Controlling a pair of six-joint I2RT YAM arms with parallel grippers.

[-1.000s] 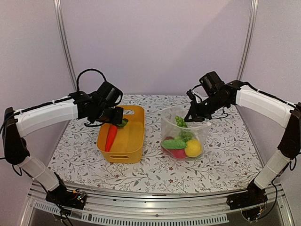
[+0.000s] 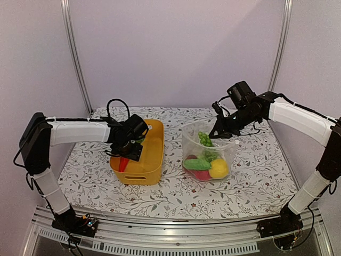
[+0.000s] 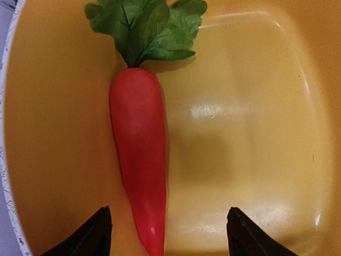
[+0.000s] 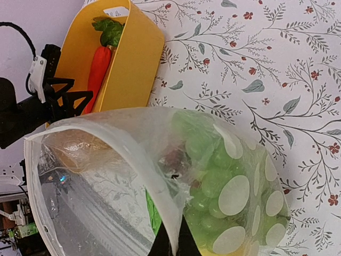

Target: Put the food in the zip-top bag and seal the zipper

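Note:
A red carrot [image 3: 139,133] with green leaves lies along one side of the yellow bin [image 2: 153,149]. Over it hangs my left gripper, open, the carrot's lower end between its fingers but not touched. The clear zip top bag [image 2: 189,140] stands open-mouthed at the right of the bin. Inside it are green grapes [image 2: 205,140], a yellow fruit [image 2: 219,168], a green item [image 2: 196,164] and a reddish one [image 2: 201,175]. My right gripper is shut on the bag's rim, which runs down between its fingertips in the right wrist view.
The bin's walls rise around the carrot, and the rest of its floor is bare. Flower-patterned table [image 2: 176,200] lies clear in front of the bag and bin. A narrow strip of table separates the two.
My left gripper has moved right and downward in the top view, from the bin's back left to over the carrot. The right arm, bag and its contents have stayed put.

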